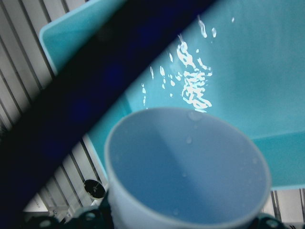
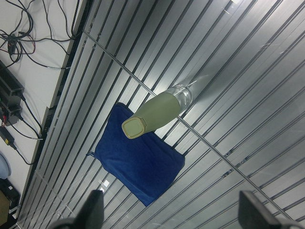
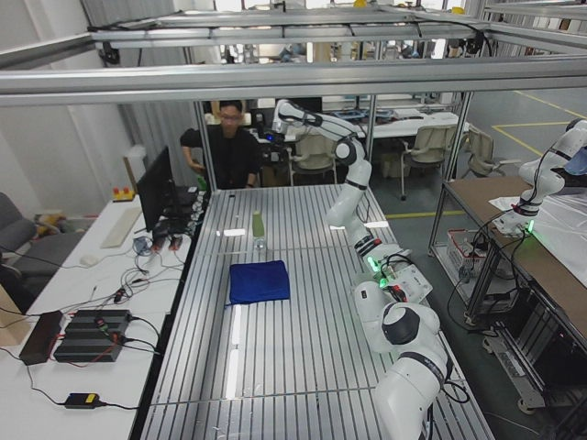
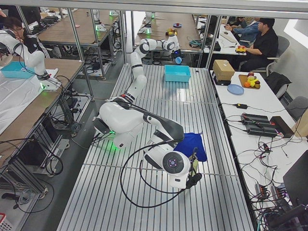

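In the left wrist view my left gripper is shut on a blue cup (image 1: 186, 171), held above a teal basin (image 1: 257, 57) with glints of liquid in it; the camera right view shows this cup (image 4: 178, 60) above the basin (image 4: 177, 73). My right gripper hangs open over the slatted table, nothing between its fingers. Below it lie a folded navy cloth (image 2: 138, 167) and a green-topped bottle (image 2: 155, 112), which stands upright beside the cloth in the camera left view.
A side table (image 3: 110, 385) with cables, power units and a monitor runs along the table's edge. A person (image 3: 229, 151) is at the far end in the camera left view. Much of the slatted table is clear.
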